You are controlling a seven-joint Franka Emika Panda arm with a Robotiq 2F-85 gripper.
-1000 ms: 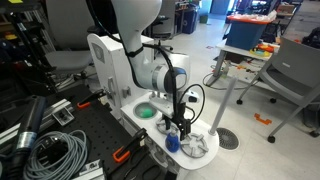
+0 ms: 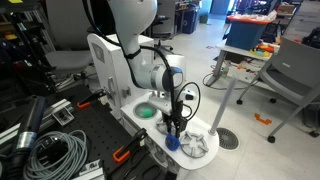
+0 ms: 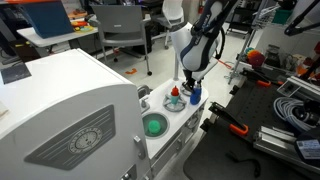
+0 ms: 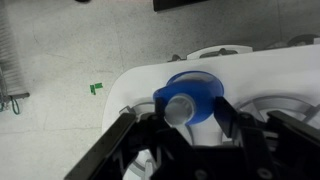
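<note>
A blue object point(image 2: 172, 141) with a pale round spot on top stands near the front edge of the white stove-like top point(image 2: 200, 158). Seen from exterior view 2, the blue object point(image 3: 195, 96) is at the right end of that top. My gripper points down at it, and in the wrist view its dark fingers point(image 4: 226, 112) lie on either side of the pale spot. The fingers are part open. Whether either finger touches the blue object cannot be made out.
Grey burner grates surround the blue object. A red item point(image 3: 175, 91) sits on one burner, and a green round dish point(image 3: 153, 125) lies farther along the top. A black bench with red-handled clamps point(image 2: 122, 155) borders one side; open floor lies on the other.
My gripper has shifted slightly toward the blue object and now sits close over it. The blue object shows no clear movement.
</note>
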